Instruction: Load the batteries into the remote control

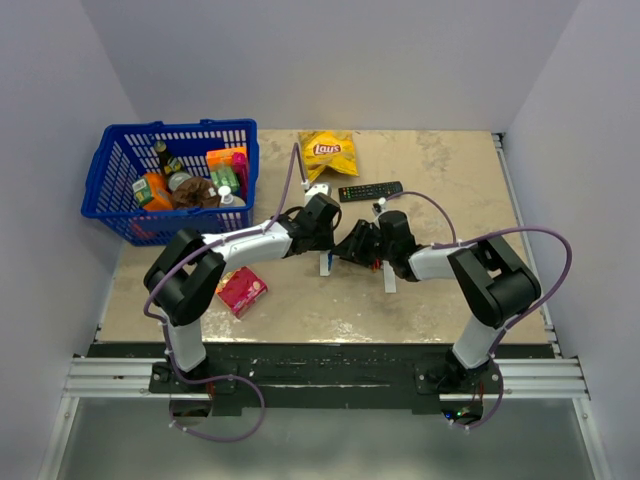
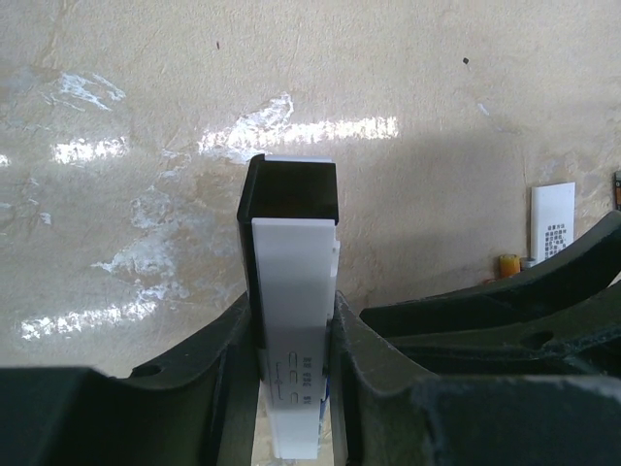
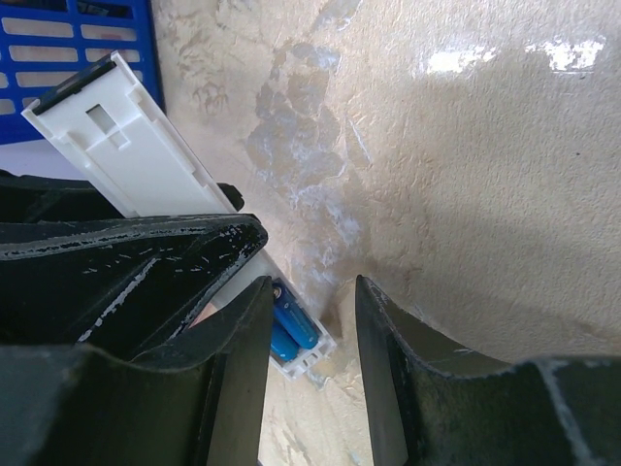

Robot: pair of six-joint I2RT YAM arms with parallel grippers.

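Note:
A white remote (image 3: 146,155) is gripped by my left gripper (image 1: 322,245), its back facing up in the right wrist view, with two blue batteries (image 3: 294,318) seated in the compartment at its lower end. In the left wrist view the remote (image 2: 296,311) stands lengthwise between the fingers. My right gripper (image 1: 350,250) is open, its fingers beside the battery end of the remote, with nothing visibly held. A white cover piece (image 2: 551,216) lies on the table to the right, with small orange-topped batteries (image 2: 508,266) beside it, partly hidden by the right gripper.
A blue basket (image 1: 120,205) of groceries fills the left back. A yellow chips bag (image 1: 328,152) and a black remote (image 1: 370,192) lie behind the arms, a red box (image 1: 242,292) front left. The table's right part is otherwise clear.

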